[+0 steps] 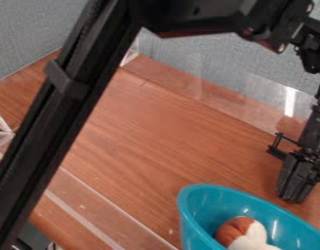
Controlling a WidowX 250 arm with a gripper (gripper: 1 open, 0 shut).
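My black gripper [300, 180] hangs low at the right edge of the wooden table, shut, with nothing visible between its fingers. Below it and a little to the left is a teal bowl [195, 217] in the bottom right, holding a round brown and white object [244, 232], partly hidden by the bowl's edge and the frame's border.
The wooden tabletop [149, 137] is clear across its middle. Clear plastic walls border it, with a grey textured backdrop [215, 63] behind. The arm's long black link crosses the left of the view and hides part of the table.
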